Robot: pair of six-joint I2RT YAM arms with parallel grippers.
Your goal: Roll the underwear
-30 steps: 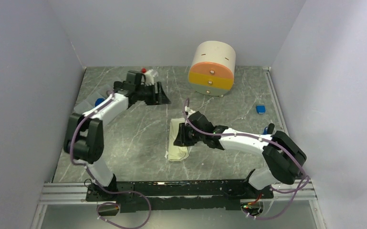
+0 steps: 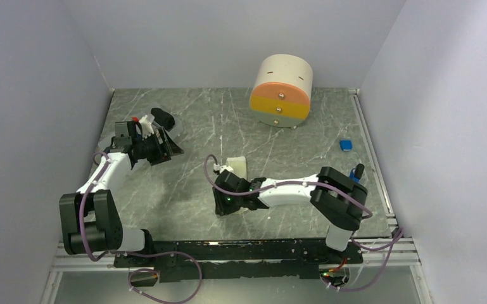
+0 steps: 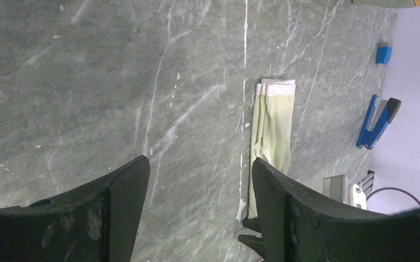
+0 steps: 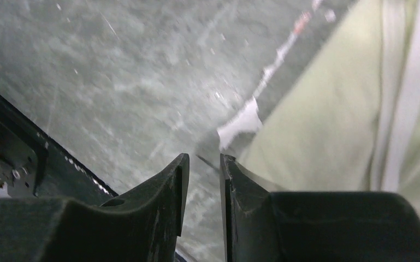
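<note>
The pale yellow underwear, folded into a long narrow strip, lies flat near the middle of the table. In the top view only its far end shows clearly; the right arm covers the rest. My right gripper is low at the cloth's near left corner, fingers part open with a narrow gap. One finger touches or overlaps the cloth; which, I cannot tell. No cloth shows between the fingers. My left gripper hangs open over bare table left of the cloth, its fingers wide apart and empty.
A cream cabinet with coloured drawers stands at the back. A small blue box and a blue stapler-like object lie at the right. A clear container sits behind the left gripper. Table between the arms is clear.
The left arm has swung to the left. My right gripper has moved left and nearer the front edge, to the cloth's near end.
</note>
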